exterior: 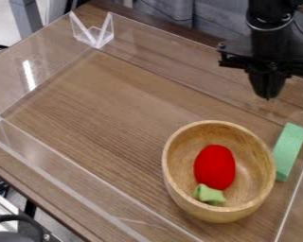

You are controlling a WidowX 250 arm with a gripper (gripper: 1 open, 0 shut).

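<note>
My gripper (271, 87) is raised at the top right, dark, with its fingers pointing down; whether it is open or shut is hard to tell. Below it lies a pale green block (290, 151) beside a wooden bowl (185, 172). Inside the bowl are a red oval object (214, 166) and a small light green piece (208, 195).
A clear plastic stand (94, 26) sits at the back left of the wooden table (91, 123). The middle and left of the table are otherwise bare. The table edge runs along the lower left.
</note>
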